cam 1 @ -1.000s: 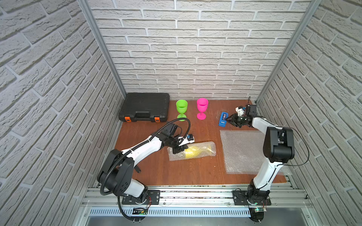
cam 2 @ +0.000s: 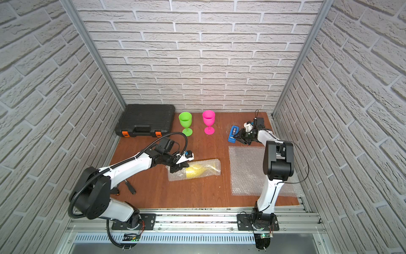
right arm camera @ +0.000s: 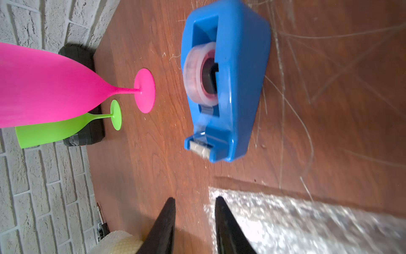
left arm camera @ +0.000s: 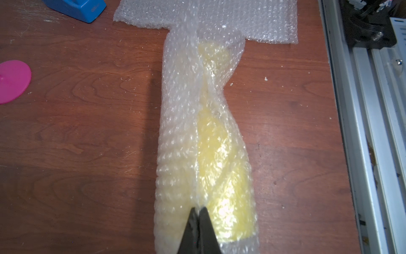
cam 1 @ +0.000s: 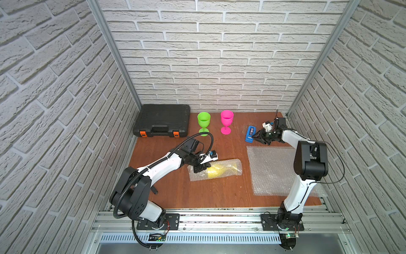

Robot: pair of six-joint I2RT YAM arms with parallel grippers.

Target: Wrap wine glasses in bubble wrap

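A yellow glass rolled in bubble wrap (cam 1: 230,167) lies in the middle of the table. My left gripper is shut, its tips at the seam of that wrap (left arm camera: 179,127), on it or just over it; nothing shows between them. At the back right stands a blue tape dispenser (right arm camera: 243,84) with a clear roll. Close to its right side in the top views, my right gripper has its fingers apart, the gap empty. A green glass (cam 1: 203,118) and a pink glass (cam 1: 227,116) stand upright, unwrapped, at the back.
A flat sheet of bubble wrap (cam 1: 270,169) covers the right of the table, partly beneath the right arm. The black case (cam 1: 162,116) sits at the back left. A dark-handled tool (cam 2: 130,187) lies near the left arm's base. Bare table shows in front of the wrapped glass.
My right gripper shifted slightly left towards the dispenser. The left arm, the wrapped glass and the dispenser look unmoved.
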